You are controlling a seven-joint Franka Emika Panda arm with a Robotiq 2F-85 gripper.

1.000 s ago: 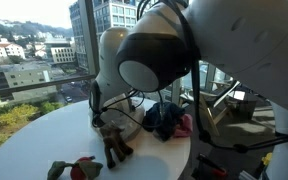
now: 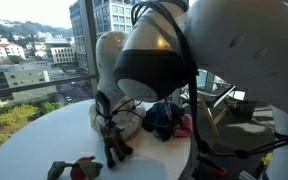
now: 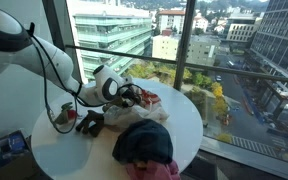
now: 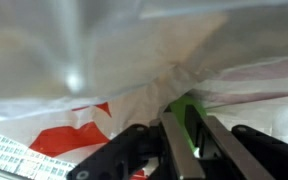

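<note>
A whitish translucent plastic bag (image 4: 134, 65) fills most of the wrist view, with red print (image 4: 69, 138) on it. My gripper is down at the bag, its dark fingers (image 4: 174, 140) close together. A green thing (image 4: 189, 104) shows between and just beyond the fingertips; its full shape is hidden. In exterior view 2 the gripper (image 3: 131, 98) reaches to the bag (image 3: 169, 132) on the round white table. The arm hides most of this spot in exterior view 1.
Dark blue cloth (image 3: 144, 142) with a pink piece (image 3: 156, 172) lies by the bag. A dark brown soft toy (image 2: 115, 146) and a red and green item (image 2: 82, 170) rest on the white table (image 2: 34, 140). The table's left part is clear; windows stand behind.
The arm has shifted slightly down in exterior view 1, with its gripper end staying around the bag. The toys and cloth look unmoved.
</note>
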